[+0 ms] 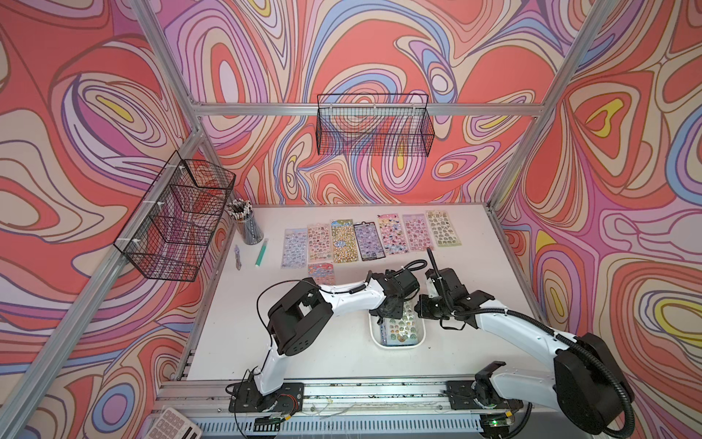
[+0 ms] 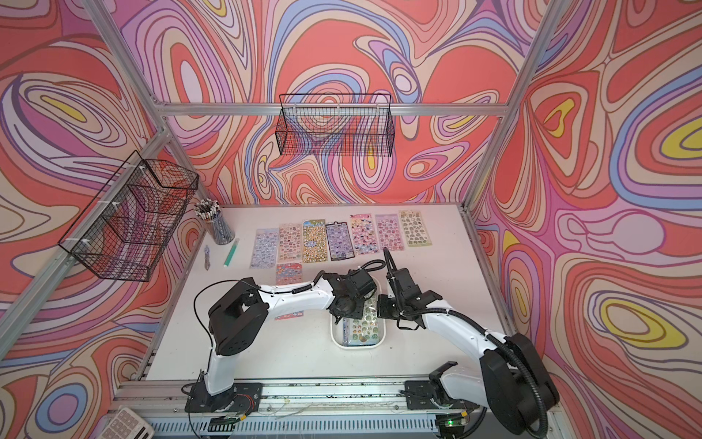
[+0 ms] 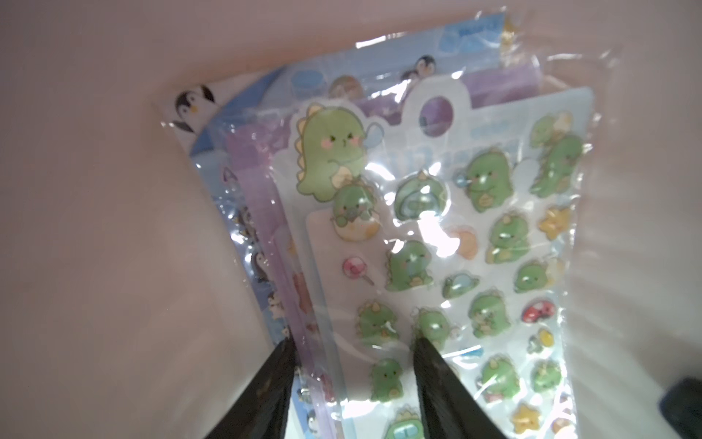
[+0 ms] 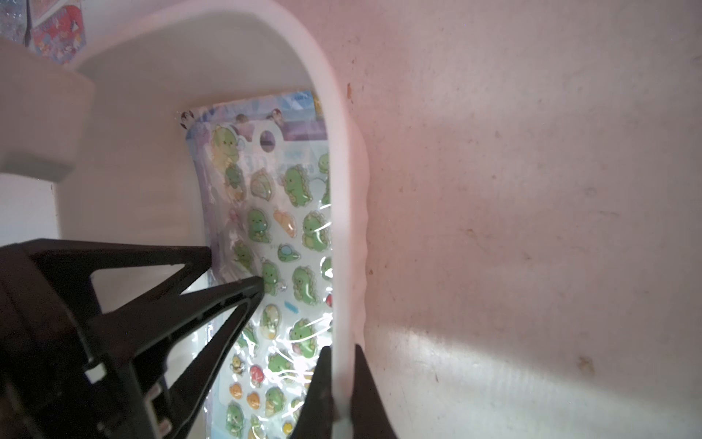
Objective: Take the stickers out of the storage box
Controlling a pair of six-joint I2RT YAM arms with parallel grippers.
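Note:
The white storage box [image 1: 376,339] stands near the table's front. In it lies a stack of sticker sheets, a clear-wrapped green dinosaur sheet [image 3: 453,219] on top. Purple and blue penguin sheets [image 3: 252,270] show along its left and top edges. My left gripper is inside the box, its fingers open over the dinosaur sheet; whether its tips touch the wrap I cannot tell. My right gripper is shut on the box's right rim [image 4: 340,219], one finger on each side. From above, the left gripper hides the box's back part.
Several sticker sheets [image 1: 369,240] lie in a row at the back, with a red one [image 1: 321,273] in front of them. Another [image 2: 289,316] is partly under the left arm. A pen cup [image 1: 251,229], a green cutter [image 1: 261,252] and a purple pen [image 1: 237,257] are at left.

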